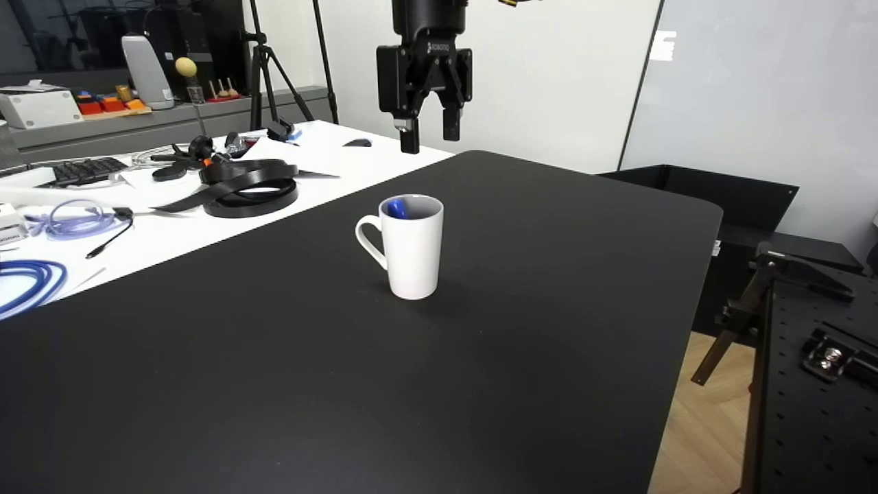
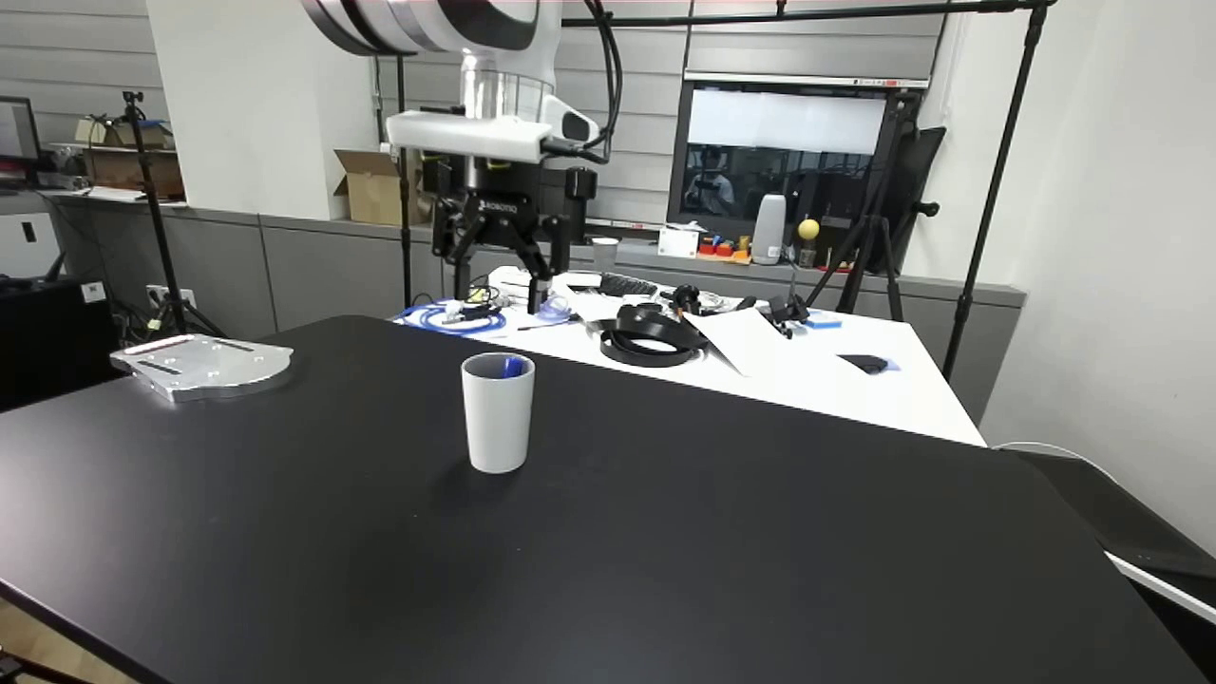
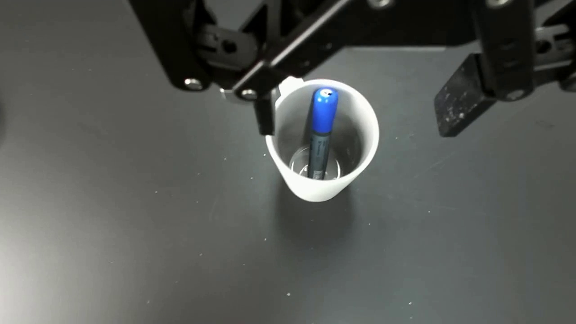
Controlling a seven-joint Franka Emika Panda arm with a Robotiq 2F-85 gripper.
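A white mug [image 1: 413,255] stands upright on the black table, its handle to the left in exterior view 1. Inside it a blue-capped marker [image 3: 324,116] leans against the wall, cap up, as the wrist view shows from above. My gripper [image 1: 431,141] hangs above the table's far part, behind and higher than the mug in that view. Its fingers [image 1: 451,123] are apart with nothing between them. In exterior view 2 the gripper [image 2: 499,294] appears above and beyond the mug [image 2: 498,424], clear of it.
The black table [image 1: 560,329] is bare around the mug. A white table [image 2: 901,399] adjoins it, bearing cables, black straps [image 1: 247,188] and small gear. A flat silvery plate [image 2: 205,365] lies on the black table's left side in exterior view 2.
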